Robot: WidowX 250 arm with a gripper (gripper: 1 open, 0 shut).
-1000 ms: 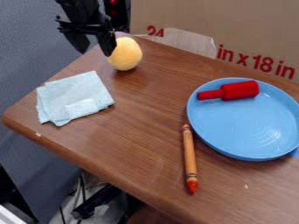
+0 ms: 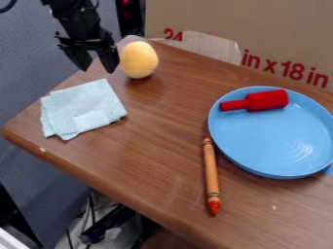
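Observation:
My black gripper (image 2: 96, 60) hangs at the top left, just left of a pale yellow round object (image 2: 139, 59) at the table's back edge. Its fingers point down; I cannot tell whether they are open or shut. A folded light blue cloth (image 2: 82, 111) lies on the left of the wooden table (image 2: 156, 156). On the right a blue plate (image 2: 271, 141) holds a red cylinder with a narrow handle (image 2: 266, 100). An orange crayon (image 2: 211, 176) lies left of the plate.
A cardboard box (image 2: 247, 34) stands behind the table. The middle of the table between cloth and plate is clear. The table's left edge borders a grey-blue area.
My gripper has moved left and a little down, away from the yellow object. The objects on the table look unmoved.

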